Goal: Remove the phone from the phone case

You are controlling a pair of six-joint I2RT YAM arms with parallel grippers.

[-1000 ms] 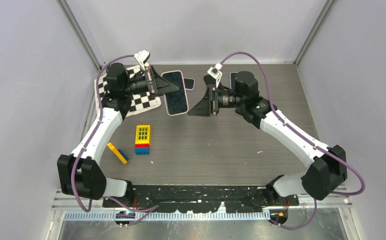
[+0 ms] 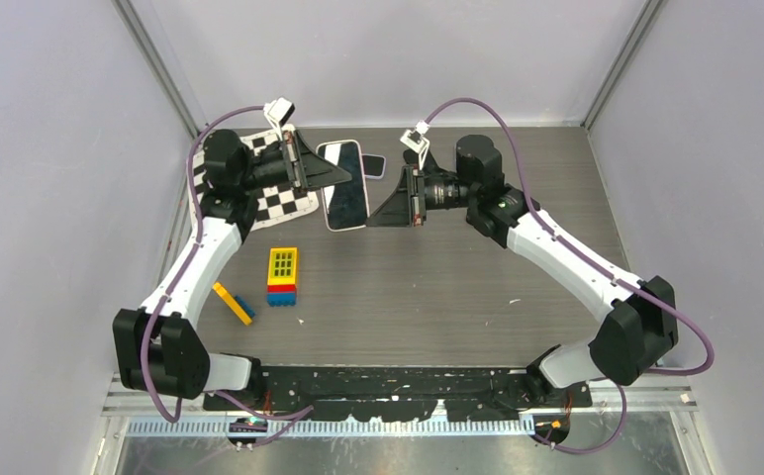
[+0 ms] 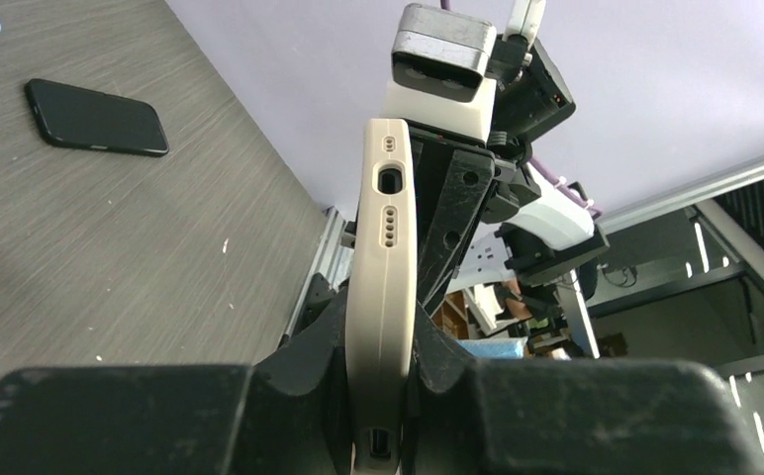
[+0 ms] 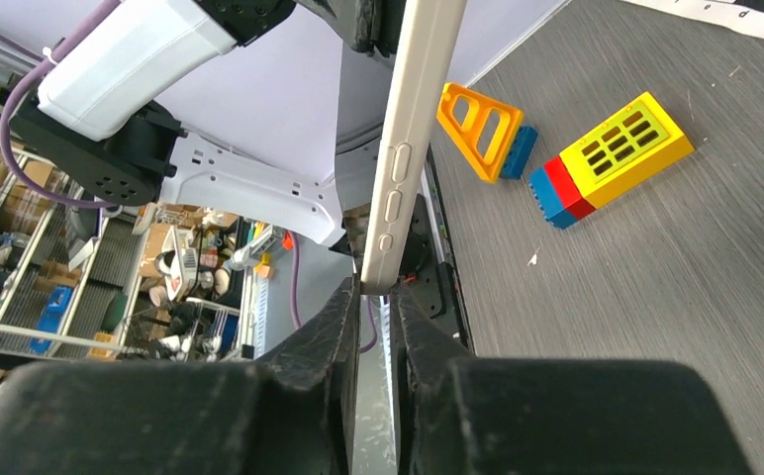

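Note:
The phone [image 2: 345, 206], dark screen facing up, sits in a pale beige case [image 3: 383, 277] held above the table. My left gripper [image 2: 346, 179] is shut on the case, a finger on each face; its port end shows in the left wrist view. In the right wrist view the case's button side [image 4: 410, 139] runs down to the tips of my right gripper. A narrow gap shows between those fingers, right at the case's corner. Whether they clamp it, I cannot tell.
A black phone [image 3: 99, 117] lies on the table, and another phone [image 2: 373, 166] lies behind the held one. Toy bricks [image 2: 282, 277] stand at the left, near a checkered board [image 2: 284, 203]. The table's front middle and right are free.
My right gripper has moved slightly left, so its tips now reach the case's lower right corner. The held phone has shifted slightly left, and a bright reflection has appeared on its screen.

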